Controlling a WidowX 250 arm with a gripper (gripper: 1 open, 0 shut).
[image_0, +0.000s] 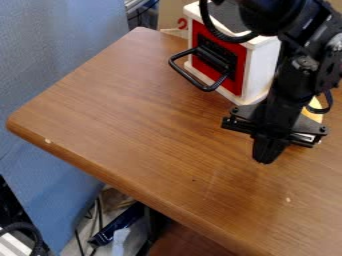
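Note:
My black gripper (267, 150) points down low over the right side of the wooden table, coming from the upper right. Its fingertips sit close to the tabletop; whether they are open or shut cannot be made out. A red and white box (214, 65) with a black wire handle (194, 78) on its front stands at the back of the table, left of the arm. A yellow object (313, 115), mostly hidden, lies behind the gripper.
The left and front of the tabletop are clear. A blue surface (40, 90) lies beyond the left edge. Cables and clutter (114, 225) lie below the front-left edge. Cardboard is behind the box.

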